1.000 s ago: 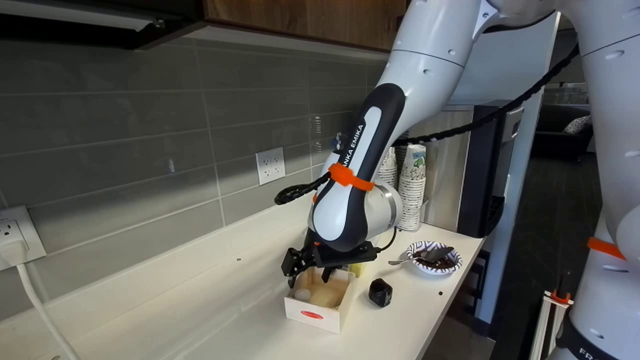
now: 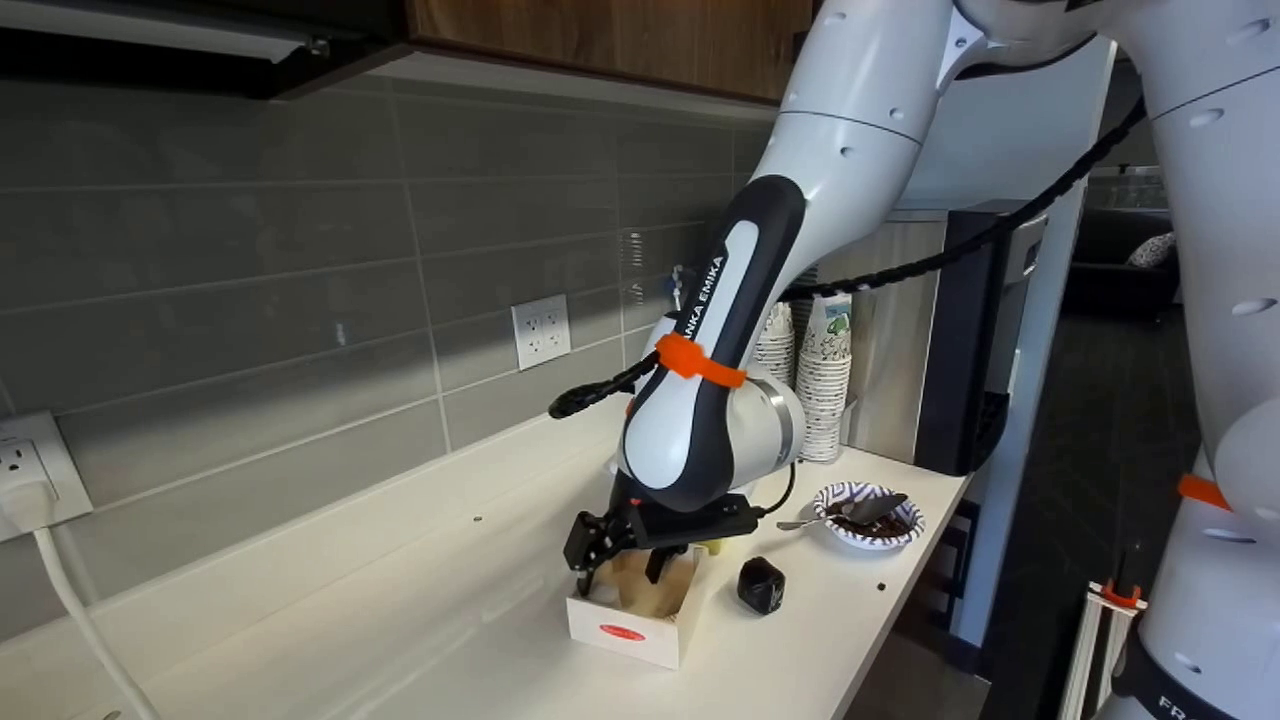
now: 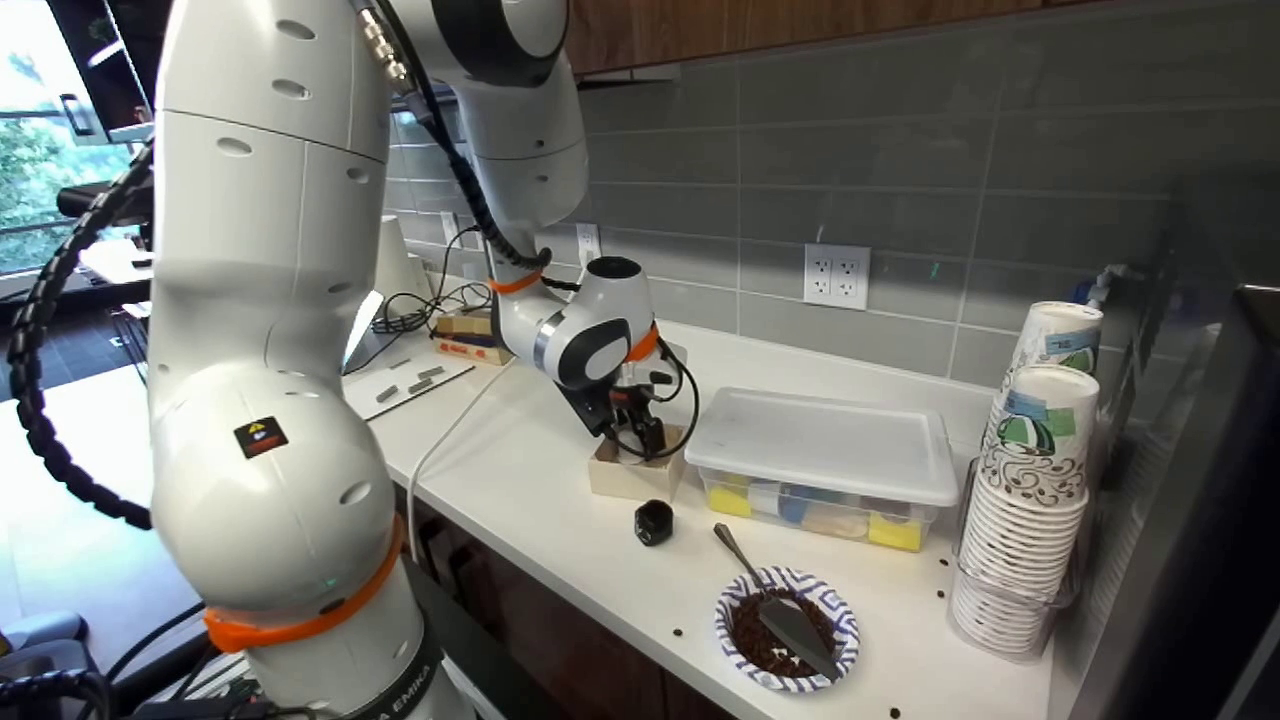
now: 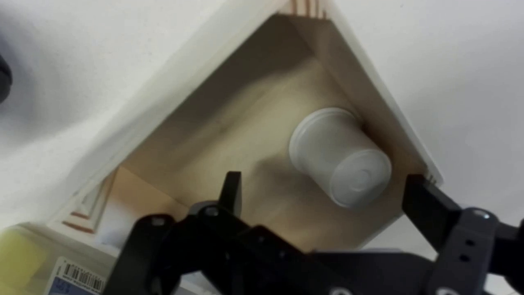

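Note:
A small pale coffee pod or cup (image 4: 339, 156) lies on its side inside an open wooden box (image 4: 211, 128), near one corner wall in the wrist view. From outside, the white-fronted box (image 2: 630, 632) with a red oval label sits on the counter. Over the box is my gripper, open, one black finger (image 4: 231, 194) on each side of the pod and neither seen touching it. In exterior view 2 the gripper (image 3: 636, 442) reaches down at the box (image 3: 624, 478); its fingertips are partly hidden there.
A small black object (image 2: 761, 586) stands close beside the box. A lidded clear bin (image 3: 822, 450) is right behind it. A patterned bowl (image 3: 786, 630) of dark grounds with utensils and stacked paper cups (image 3: 1020, 540) are farther along. In exterior view 1, the counter (image 2: 360, 624) left of the box is clear.
My gripper has lowered slightly toward the box. The pod, visible in the box earlier in exterior view 1, is now mostly hidden there. The box has not moved.

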